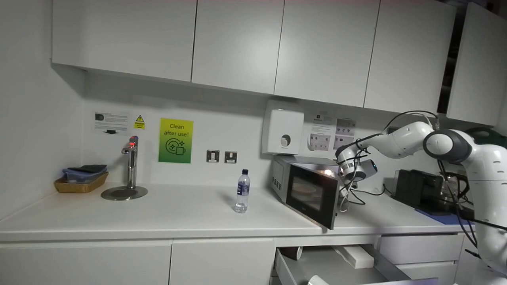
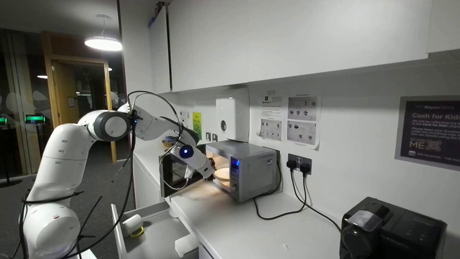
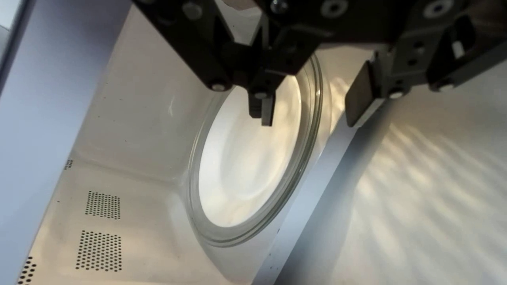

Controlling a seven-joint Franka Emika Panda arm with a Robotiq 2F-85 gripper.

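Observation:
Inside the lit microwave (image 2: 254,172) a white plate (image 3: 247,166) rests on the glass turntable (image 3: 228,235). The microwave's door (image 1: 309,194) stands swung open. In the wrist view my gripper reaches over the plate at the microwave's opening. Its fingers are well apart: one finger (image 3: 268,110) appears over the plate, the other (image 3: 359,97) over the front sill of the opening. No object shows between them, and I cannot tell whether the near finger touches the plate. Exterior view 1 hides the gripper behind the door; in exterior view 2 it is small and dark.
Below the counter a drawer (image 1: 328,266) stands pulled out, holding a white mug (image 2: 132,225) and a white box (image 1: 354,256). A water bottle (image 1: 242,192) stands left of the microwave. A black coffee machine (image 2: 392,228) is to the right. Much counter is bare.

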